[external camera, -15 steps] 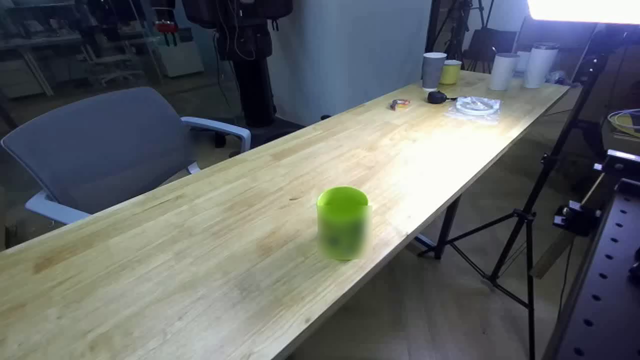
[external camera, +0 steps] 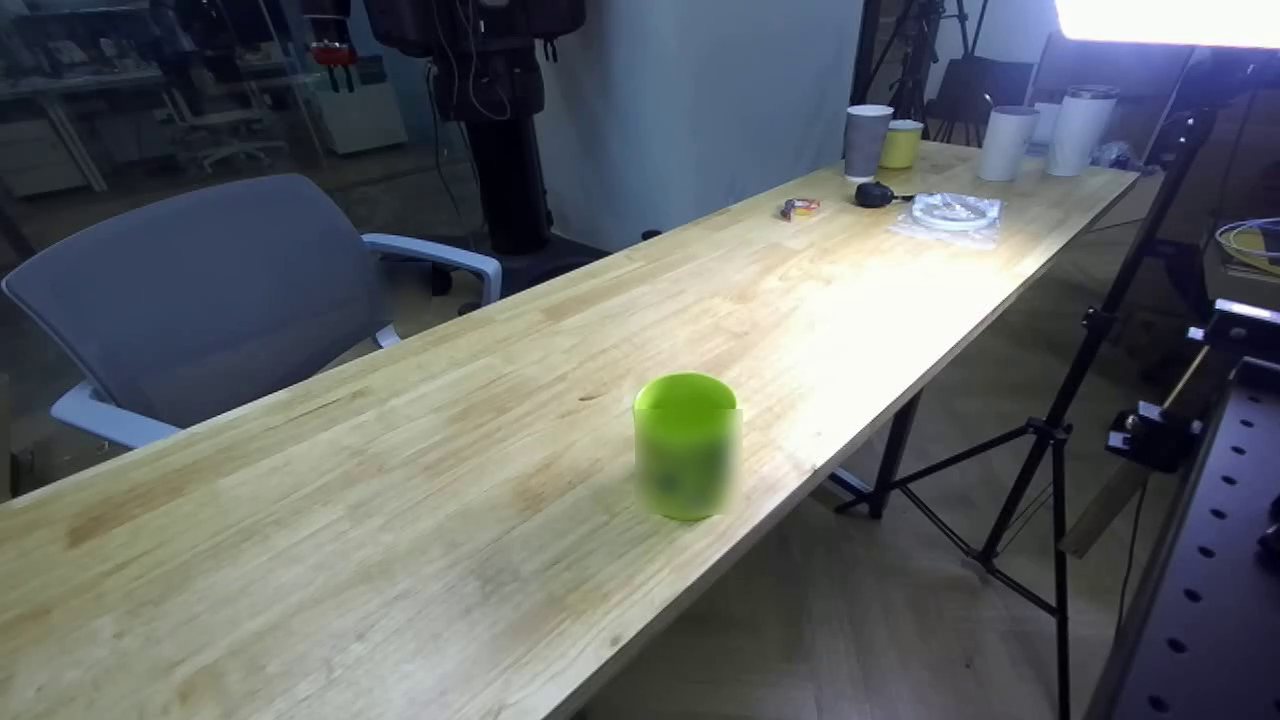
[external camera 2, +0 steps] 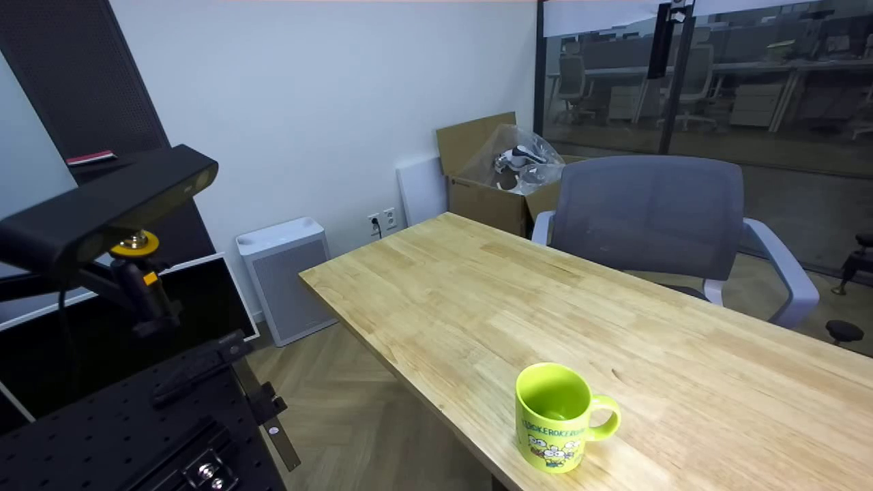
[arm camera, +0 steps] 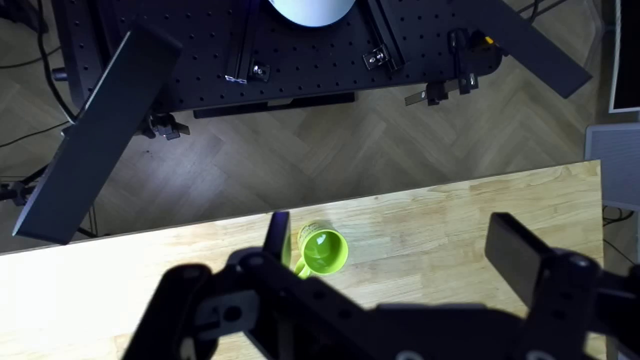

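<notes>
A lime-green mug [external camera 2: 554, 417] with cartoon figures stands upright on the wooden table [external camera 2: 458, 327], close to its edge. In the first exterior view the mug [external camera: 686, 444] is partly blurred. Seen from above in the wrist view, the mug [arm camera: 324, 252] looks empty, its handle towards the lower left. My gripper is open wide, nothing held between its fingers. The mug appears nearer the left finger, on the table below; how far below I cannot tell. Neither exterior view has my gripper in it.
At the table's far end stand several cups [external camera: 867, 142], a black object [external camera: 873, 194] and a plastic-wrapped ring [external camera: 954, 212]. A grey chair [external camera: 228, 288] is beside the long side. Around the mug the tabletop is bare. A floor gap separates a black perforated bench [arm camera: 318, 66] from the table.
</notes>
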